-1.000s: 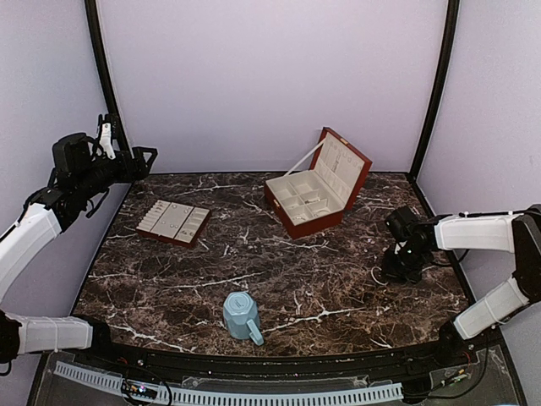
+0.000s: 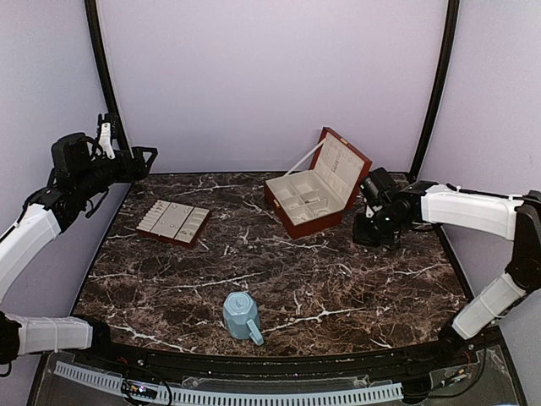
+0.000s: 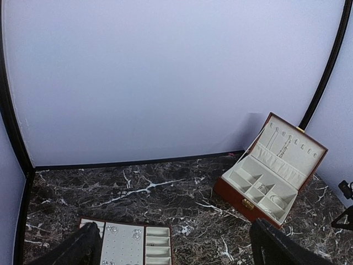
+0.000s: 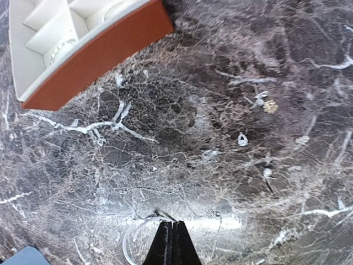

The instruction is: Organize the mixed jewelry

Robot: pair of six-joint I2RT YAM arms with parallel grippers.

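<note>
The red-brown jewelry box (image 2: 297, 228) stands with its lid up, a few pieces in its cream compartments and a chain hanging in the lid. A flat jewelry tray (image 2: 175, 222) holding several small pieces lies to the left. In the right wrist view, a thin pale bangle (image 4: 126, 246) meets the fingertips of my right gripper, which is shut on it in front of the box. Small earrings (image 4: 267, 172), a ring (image 4: 242, 139) and a fine chain bracelet (image 4: 151, 190) lie on the table there. My left gripper (image 2: 150, 159) hangs open and empty above the tray's far side.
A light-blue mug (image 2: 241, 315) lies near the table's front edge. The marbled table (image 2: 254, 262) is free between tray and box. The box's raised lid (image 2: 341, 169) stands close to the right arm.
My right gripper has moved left and away from the front edge toward the box, the pale bangle travelling with it. The left arm, box, tray and mug have stayed put.
</note>
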